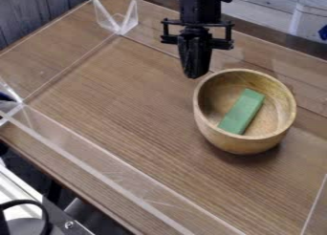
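Note:
My black gripper [196, 67] hangs at the top centre, shut, with its tips just behind and left of a round wooden bowl [212, 133]. A green rectangular block [242, 112] lies inside the bowl. Nothing shows between the fingers.
The wooden table [96, 96] is clear across its left and front. Clear plastic pieces sit near its back left corner and left edge. A cable and pale equipment are at the lower left, and a wall edge runs along the back right.

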